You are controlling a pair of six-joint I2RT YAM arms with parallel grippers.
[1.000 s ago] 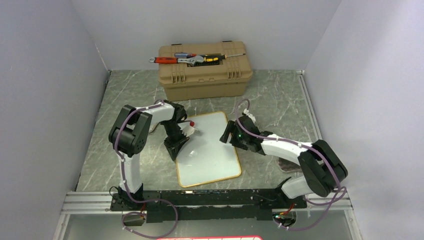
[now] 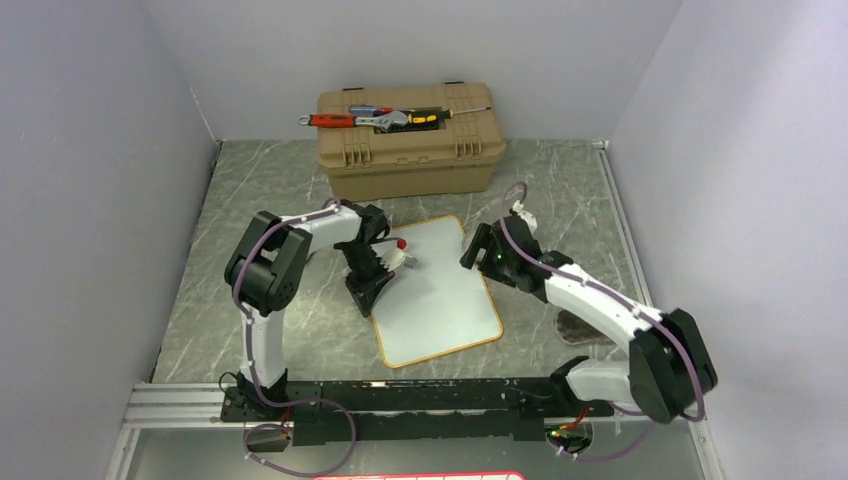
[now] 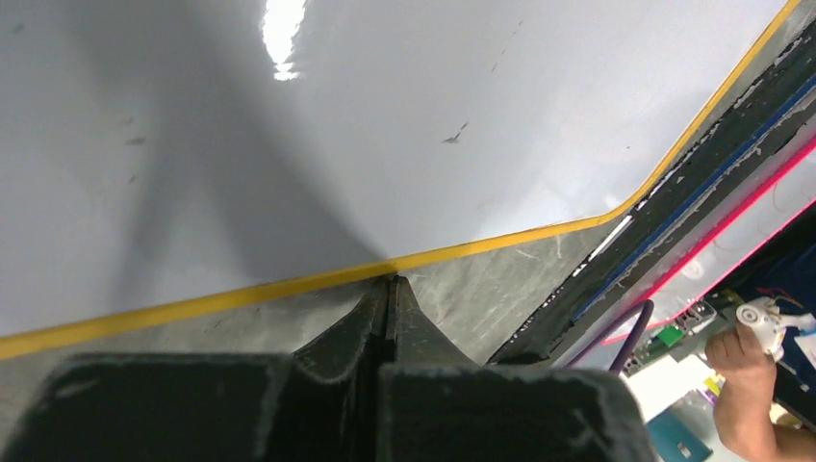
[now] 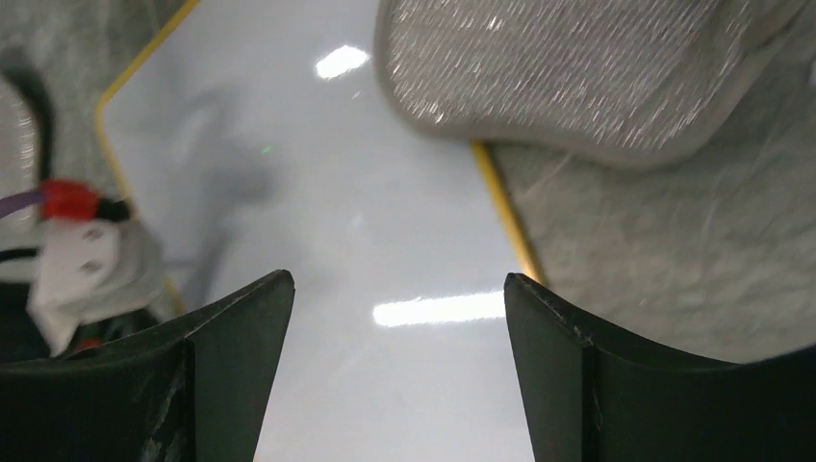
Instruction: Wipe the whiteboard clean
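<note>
The white whiteboard (image 2: 440, 310) with its yellow rim lies flat on the grey table in the middle. My left gripper is shut on the board's yellow rim (image 3: 462, 250), at the left side as seen from above. A few small dark specks show on the board's face, one smudge (image 3: 455, 136) near that rim. Over the board's right edge is my right gripper, its fingers wide apart with nothing between them; the board lies below. In the right wrist view, a grey mesh-textured piece (image 4: 558, 72) covers part of the board's edge.
A tan toolbox (image 2: 410, 175) with tools on its lid stands behind the board. A dark mesh-like item (image 2: 578, 328) lies partly hidden by the right arm. Grey walls close both sides; the table left of the left arm is mostly clear.
The whiteboard has shifted to the right, and my left gripper at its rim has moved with it. My right gripper went toward the right and rear.
</note>
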